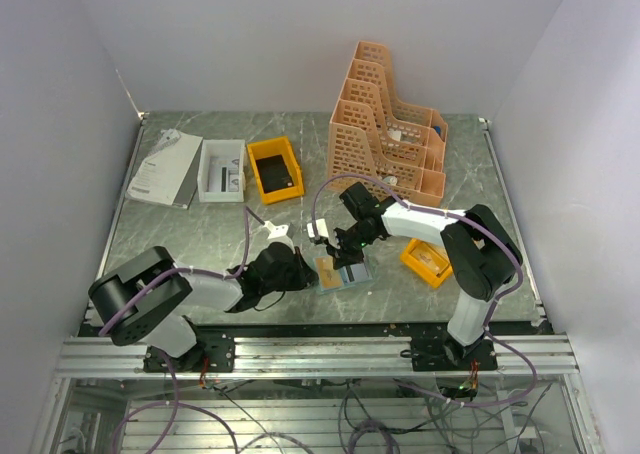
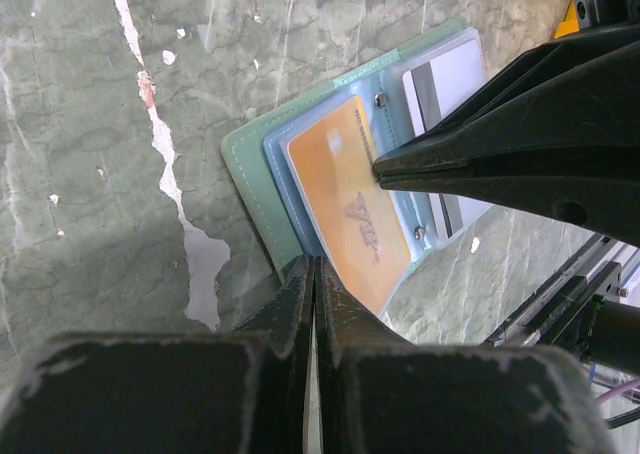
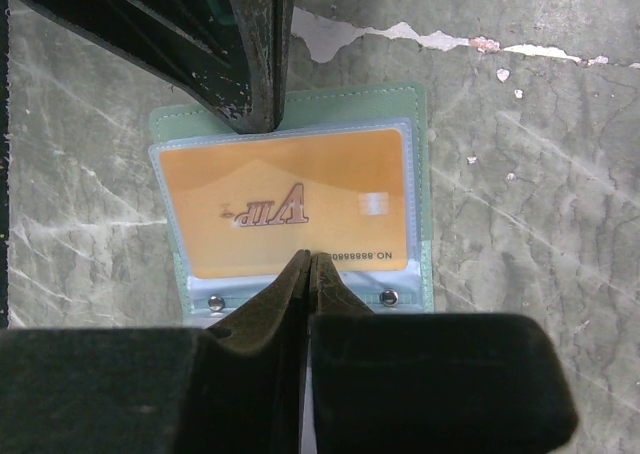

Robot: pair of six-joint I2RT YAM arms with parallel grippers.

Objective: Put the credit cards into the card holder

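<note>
The open green-and-blue card holder lies on the table between my grippers. An orange VIP card sits in its blue sleeve; a white card with a dark stripe is in the other side. My left gripper is shut on the holder's near end, at the orange card's edge; exactly what is pinched is hard to tell. My right gripper is shut, its tips resting on the orange card's edge near the snaps, nothing visible between them.
A yellow bin is at right, another yellow bin behind, with a white box and booklet at back left. A peach tiered rack stands at back centre. The table's front edge is close below the grippers.
</note>
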